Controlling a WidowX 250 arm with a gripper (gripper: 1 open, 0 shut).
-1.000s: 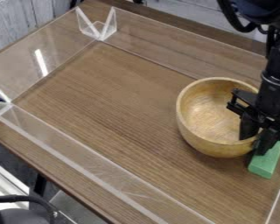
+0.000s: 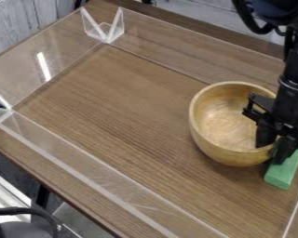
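Note:
A tan bowl (image 2: pixel 220 116) stands tilted at the right of the wooden table. My black gripper (image 2: pixel 268 139) is at the bowl's right rim, shut on it as far as shows; the fingertips are dark and partly merged with the shadow. Just right of and below the bowl, under the gripper, lies a green block (image 2: pixel 283 173), partly hidden by the fingers.
The wooden table (image 2: pixel 96 102) is clear in its middle and left. A clear plastic holder (image 2: pixel 101 26) sits at the back left. A dark object (image 2: pixel 8 223) is at the bottom left corner.

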